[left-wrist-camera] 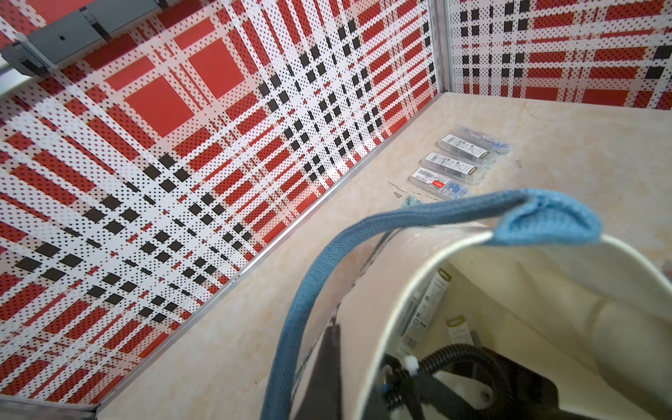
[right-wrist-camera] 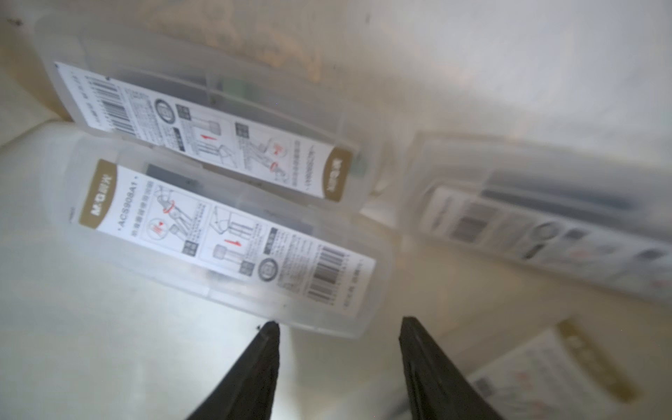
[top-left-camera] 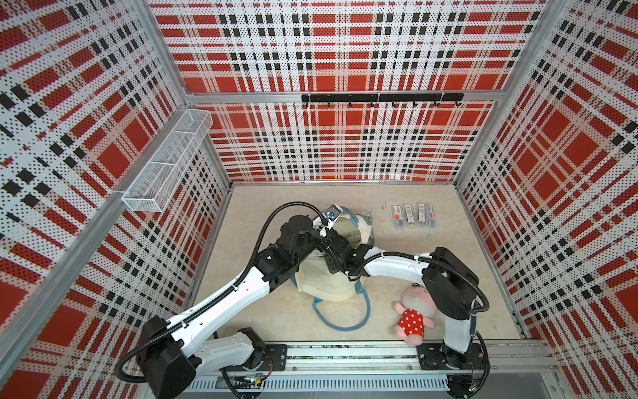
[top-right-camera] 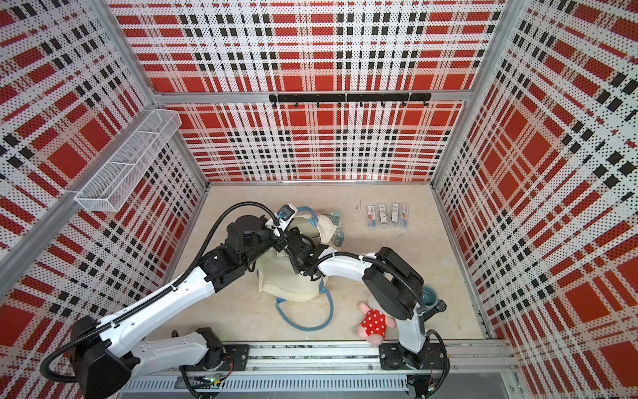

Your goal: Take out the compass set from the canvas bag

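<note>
The cream canvas bag (top-left-camera: 330, 282) with blue handles lies mid-table, its mouth gaping in the left wrist view. My left gripper is shut on its wall at the rim; one dark finger (left-wrist-camera: 324, 367) shows outside, the other is hidden. Inside the bag my right gripper is open, nothing between its fingers. Several clear compass set boxes lie in there: a near one (right-wrist-camera: 231, 245), another against it (right-wrist-camera: 203, 133), one at right (right-wrist-camera: 546, 224), and a blurred one (right-wrist-camera: 539, 378) beside and partly behind the right finger.
Several more compass set boxes (top-left-camera: 409, 214) lie in a row at the back right. A pink plush toy (top-left-camera: 412, 319) rests near the front edge, and a blue cup (top-right-camera: 430, 295) stands by the right arm's base. The table's back left is free.
</note>
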